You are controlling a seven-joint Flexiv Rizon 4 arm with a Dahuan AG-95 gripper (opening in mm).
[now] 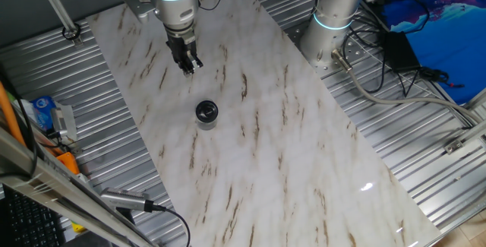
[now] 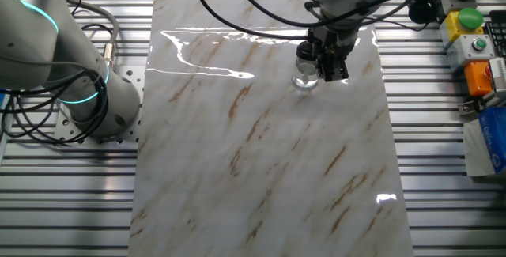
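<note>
A clear jar with a black lid [image 1: 206, 111] stands upright on the marble-patterned board in exterior view 1. My gripper [image 1: 194, 69] hangs above the board, apart from the jar and on the side toward the arm. From the opposite side, in exterior view 2, the jar's clear body [image 2: 305, 77] shows beside the black gripper [image 2: 335, 75], which partly covers the lid. Nothing is seen held at the fingertips, but whether the fingers are open or shut is too small to tell.
The marble-patterned board [image 1: 296, 178] is otherwise bare. Beyond its edges lie ribbed metal rails, the arm's base [image 2: 111, 107] with loose cables, and button boxes [image 2: 470, 43]. A silver cylindrical device [image 1: 125, 200] with a cable sits off the board's edge.
</note>
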